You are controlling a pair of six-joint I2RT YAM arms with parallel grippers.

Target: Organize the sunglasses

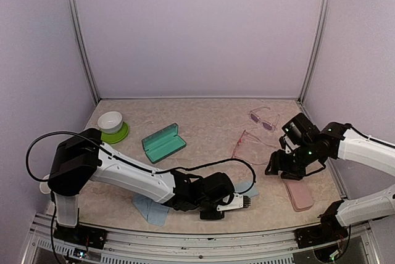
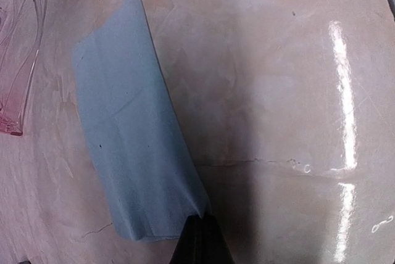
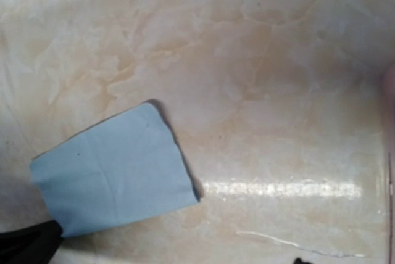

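Note:
My left gripper is shut on the near corner of a blue cloth [image 2: 133, 122]; most of that cloth still lies flat on the table. The same cloth [image 3: 117, 168] shows in the right wrist view, with the dark left fingers [image 3: 31, 242] at its corner. Pink-framed glasses [image 1: 237, 144] lie unfolded beyond it, and sunglasses with purple lenses [image 1: 267, 126] rest farther back. An open teal case [image 1: 164, 145] stands left of centre. A closed pink case [image 1: 299, 195] lies at the right. Above the table near that case hovers my right gripper [image 1: 271, 172]; its opening is unclear.
A second blue cloth [image 1: 150, 210] is partly hidden under the left arm. At the back left, a white bowl [image 1: 110, 121] sits on a green plate [image 1: 117, 136]. Free table lies between the teal case and the glasses.

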